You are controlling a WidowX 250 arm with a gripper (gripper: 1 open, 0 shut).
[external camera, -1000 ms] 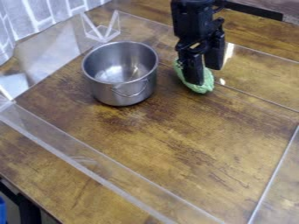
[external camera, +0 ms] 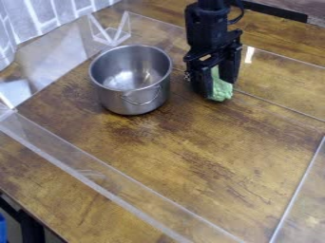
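Observation:
My black gripper hangs at the top middle of the view, its fingers lowered around a light green, textured oblong object that lies on the wooden table. The gripper hides the upper part of that object, and whether the fingers are closed on it I cannot tell. Just to the left stands a steel pot with a wire handle.
Clear plastic walls border the wooden table on the left and right. The front and middle of the table are bare. A small white angular shape sits behind the pot.
The gripper has come down and slightly left onto the green object, now covering more of it. The pot has not moved.

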